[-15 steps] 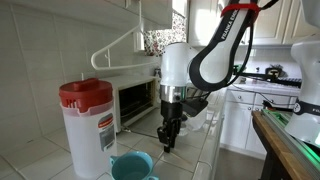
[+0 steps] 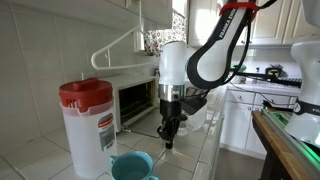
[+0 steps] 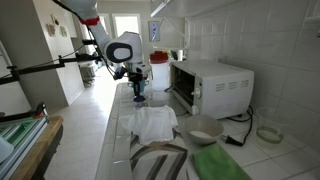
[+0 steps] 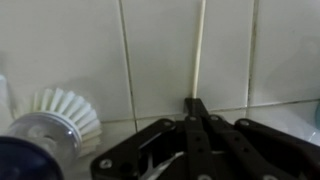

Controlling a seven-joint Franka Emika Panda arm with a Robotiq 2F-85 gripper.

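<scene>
My gripper is shut, its fingertips close together over white tiles in the wrist view. A thin pale stick (image 4: 200,45) runs from the top edge down to the fingertips; whether its end lies between them or just behind cannot be made out. To the left are a brush with white bristles (image 4: 68,106) and a dark blue rounded object (image 4: 25,160). In exterior view 1 the gripper (image 2: 169,142) points down, low over the counter, past a teal mug (image 2: 132,166).
A white pitcher with a red lid (image 2: 88,125) stands by the wall. Exterior view 2 shows a toaster oven (image 3: 212,88), a white cloth (image 3: 152,124), a bowl (image 3: 203,130), a green cloth (image 3: 218,164) and a clear container (image 3: 270,131) along the counter.
</scene>
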